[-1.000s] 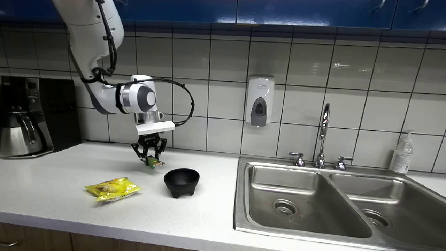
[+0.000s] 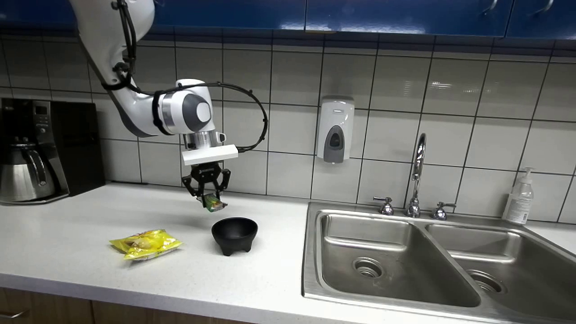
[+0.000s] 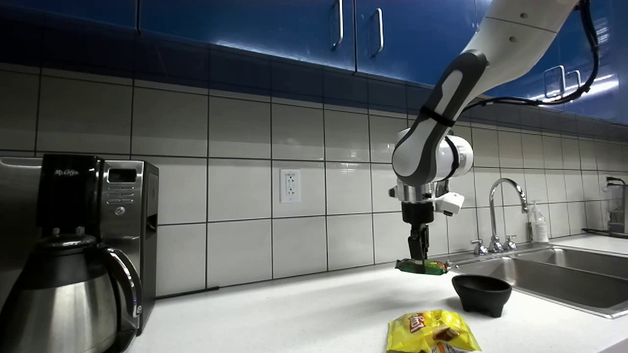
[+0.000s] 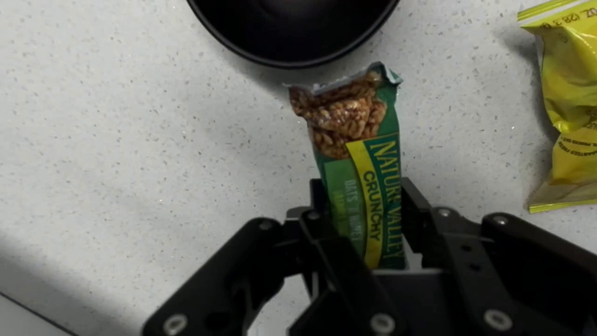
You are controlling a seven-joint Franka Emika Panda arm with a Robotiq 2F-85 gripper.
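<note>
A green Nature Valley granola bar (image 4: 358,162) is pinched between the fingers of my gripper (image 2: 211,200), which is shut on it. Its brown-pictured end points away from the gripper in the wrist view, toward the black bowl (image 4: 296,33). In exterior view 1 the bar hangs above the counter, up and to the left of the three-footed bowl (image 2: 235,235). The second exterior view also shows the bar (image 3: 422,267) clear of the counter and higher than the bowl's rim. The bowl's visible inside looks empty.
A yellow chip bag (image 2: 146,244) lies on the counter left of the bowl. The steel double sink (image 2: 310,254) is to the right, a coffee maker (image 2: 48,148) at the far left. Between them the white counter is mostly bare.
My gripper has risen and shifted right, closer to the bowl, carrying the granola bar with it. The bowl and chip bag have stayed where they were.
</note>
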